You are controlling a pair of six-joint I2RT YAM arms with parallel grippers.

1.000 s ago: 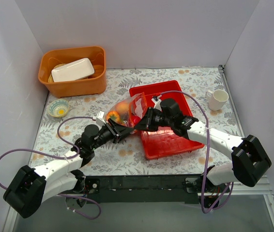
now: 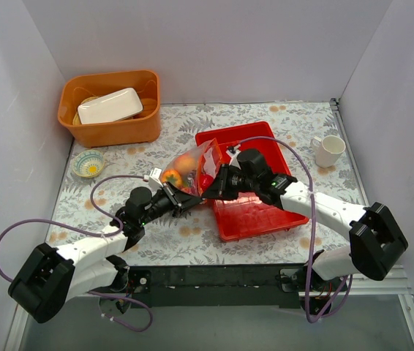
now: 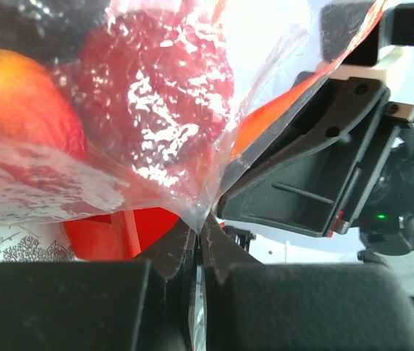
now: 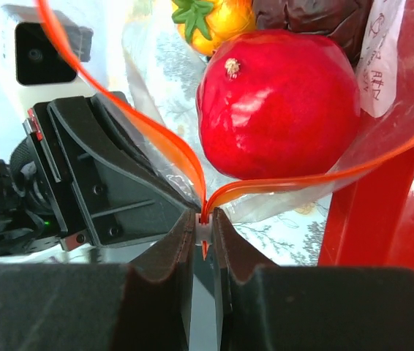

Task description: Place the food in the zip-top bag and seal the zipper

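Note:
The zip bag (image 2: 185,157) holds food: a peach-coloured fruit, a yellow-orange pepper (image 4: 214,22), a red apple-like fruit (image 4: 276,102) and a dark item. In the left wrist view my left gripper is shut at the bag's clear lower corner, pinching the film. In the right wrist view my right gripper is at the orange zipper strip (image 4: 317,178), with the zipper's end and a small slider between its nearly closed fingers. The two grippers nearly meet at the bag's front.
A red tray (image 2: 265,224) lies beneath and right of the bag. An orange bin (image 2: 108,134) with a white container stands back left, a patterned bowl (image 2: 88,164) at left, a white mug (image 2: 329,150) at right. The front-left table area is mostly clear.
The left arm has shifted very slightly; otherwise the bag and both grippers look nearly the same as a second ago.

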